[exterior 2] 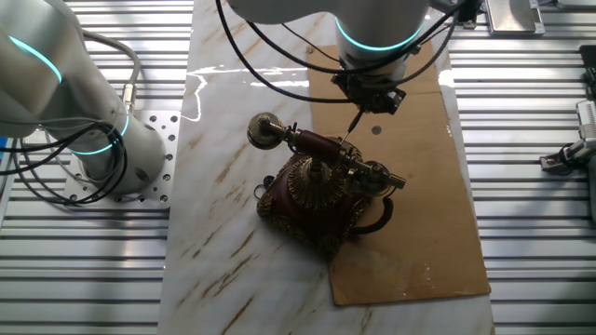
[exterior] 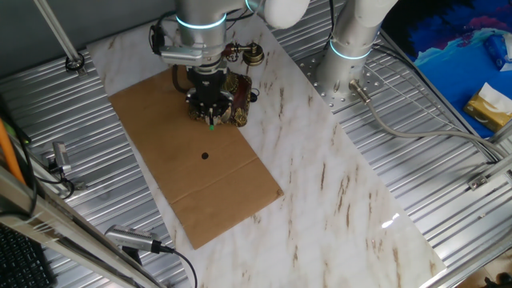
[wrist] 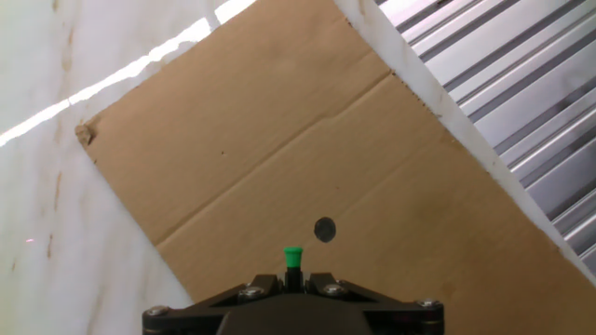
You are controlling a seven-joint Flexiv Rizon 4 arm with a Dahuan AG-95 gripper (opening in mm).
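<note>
In the wrist view, my gripper is shut on a thin dark stick with a green tip (wrist: 293,255). The stick points down over the brown cardboard (wrist: 251,121). A black round spot (wrist: 324,230) on the cardboard shows just beyond the green tip, to its right. In exterior view 1 the gripper (exterior: 210,112) hangs in front of an antique-style telephone (exterior: 240,114) and hides much of it. Exterior view 2 shows the red and brass telephone (exterior 2: 312,191) whole, its handset resting on the cradle; the stick (exterior 2: 355,121) ends near the handset in that view.
The cardboard lies on a marble-patterned board (exterior: 320,208) with slatted metal around it. The robot's base (exterior: 344,76) stands at the board's right side. A silver device with a cable (exterior: 132,238) sits at the lower left. Most of the board's front half is clear.
</note>
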